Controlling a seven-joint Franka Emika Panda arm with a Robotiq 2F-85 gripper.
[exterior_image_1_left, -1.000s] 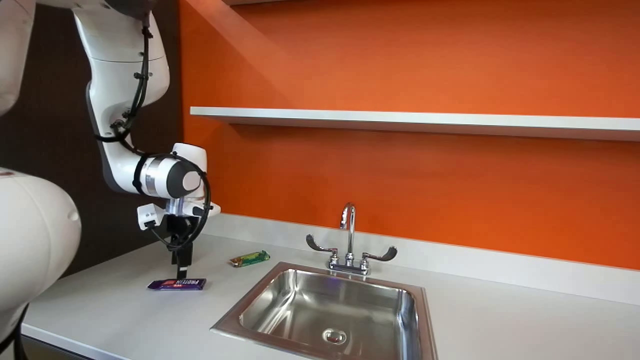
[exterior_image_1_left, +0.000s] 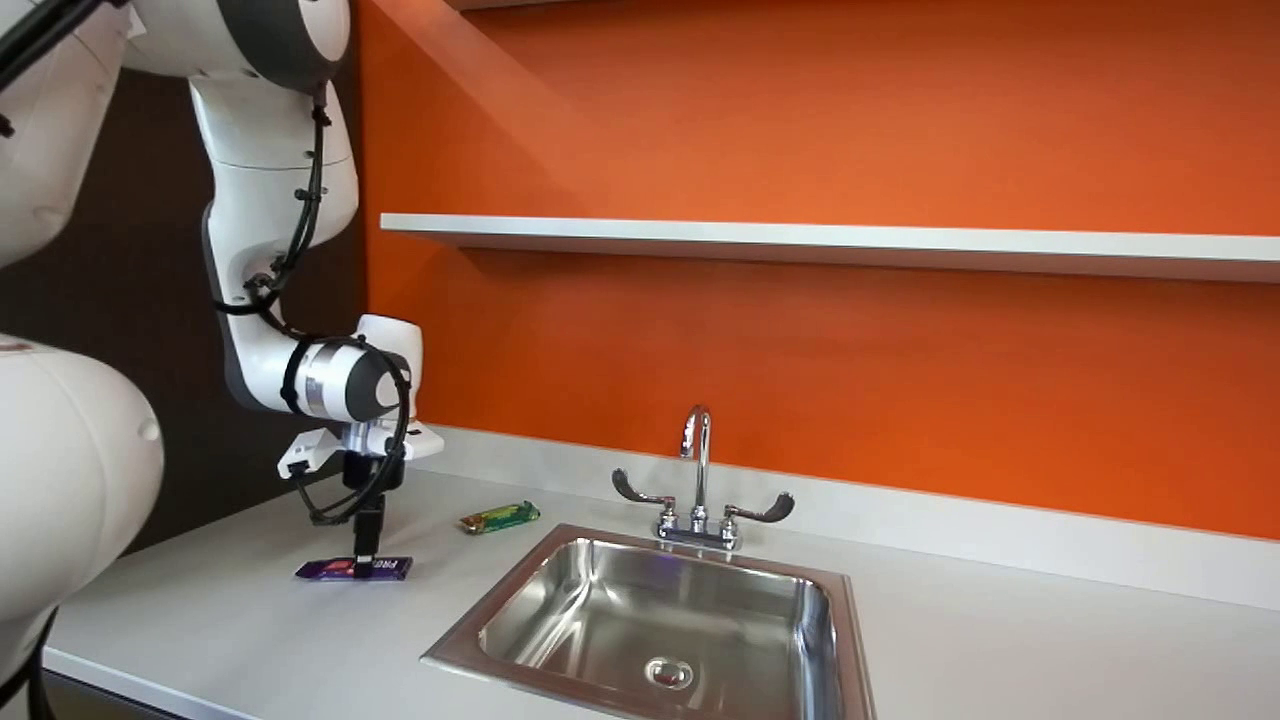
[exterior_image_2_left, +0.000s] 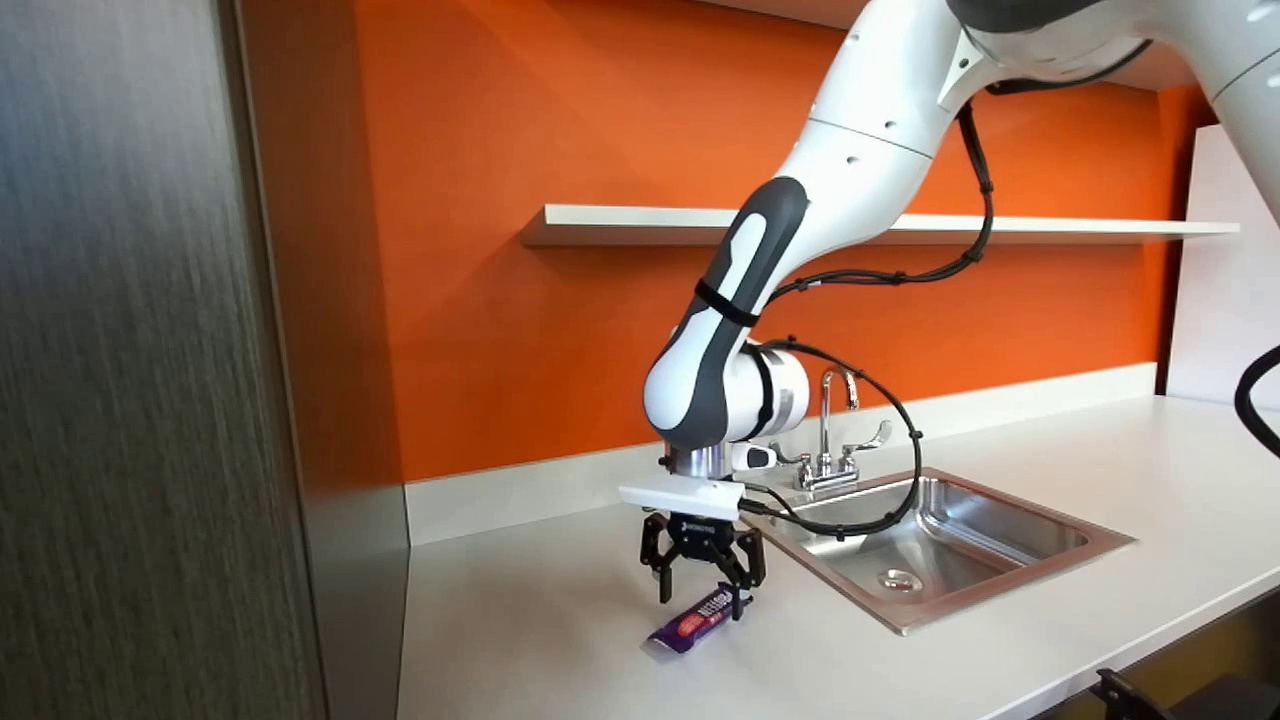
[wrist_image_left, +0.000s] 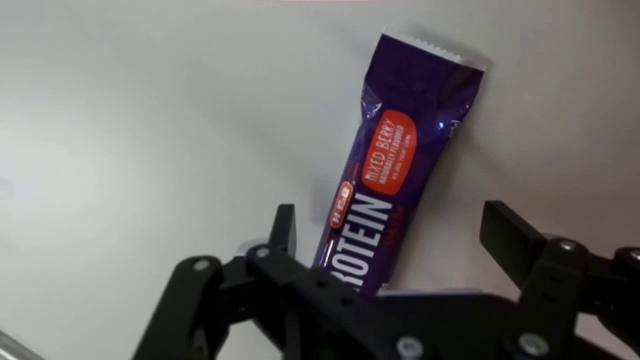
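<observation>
A purple protein bar (wrist_image_left: 387, 150) with an orange-red label lies flat on the counter, left of the sink in exterior view 1. My gripper is open just above it, one finger on either side of the wrapper in the wrist view. Bare counter shows between each finger and the bar. In exterior view 1 the gripper (exterior_image_1_left: 365, 569) overlaps the middle of the purple bar (exterior_image_1_left: 318, 569). Exterior view 2 has the spread gripper (exterior_image_2_left: 701, 606) low over the bar (exterior_image_2_left: 690, 626). The gripper body hides the bar's lower end in the wrist view.
A green-wrapped bar (exterior_image_1_left: 499, 517) lies farther back on the counter. The sink (exterior_image_1_left: 648, 612) with its faucet (exterior_image_1_left: 699, 480) is to the right. A dark panel (exterior_image_2_left: 324, 360) bounds the counter's left side. Bare counter (exterior_image_1_left: 216, 624) surrounds the purple bar.
My gripper has come down toward the purple bar, and the arm has shifted slightly right in exterior view 1. Both bars lie where they were.
</observation>
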